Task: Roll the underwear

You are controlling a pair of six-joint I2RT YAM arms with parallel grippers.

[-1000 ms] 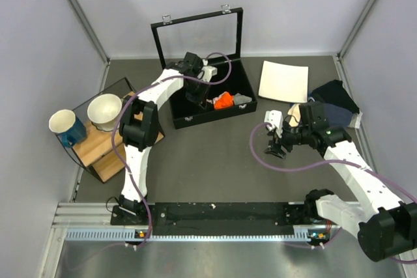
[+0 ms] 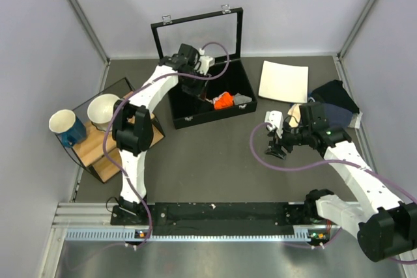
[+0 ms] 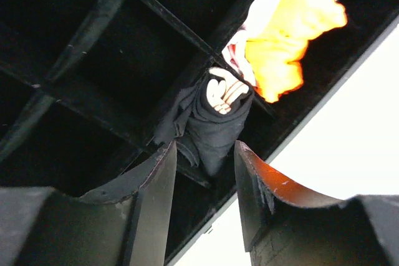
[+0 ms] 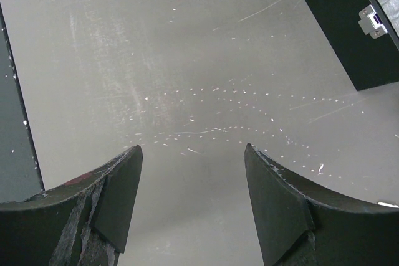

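A dark rolled garment (image 3: pixel 218 119) with pale cloth folded into its top sits in a compartment of the black divided box (image 3: pixel 106 98) in the left wrist view. Over it is my left gripper, its fingers spread apart; the roll lies beyond their tips, not clamped. From above, this gripper (image 2: pixel 202 90) hangs over the box's near-left part and its arm covers some of the inside. My right gripper stands open above bare grey table, nothing between its fingers.
Orange cloth (image 2: pixel 223 100) and grey cloth (image 2: pixel 242 99) fill neighbouring compartments. The lid (image 2: pixel 199 16) is raised behind. A white board (image 2: pixel 283 81) and dark folded clothes (image 2: pixel 335 96) lie at the right. A shelf with a bowl (image 2: pixel 104 111) and mug (image 2: pixel 68 127) flanks the left arm. The front middle table is clear.
The right arm looks still.
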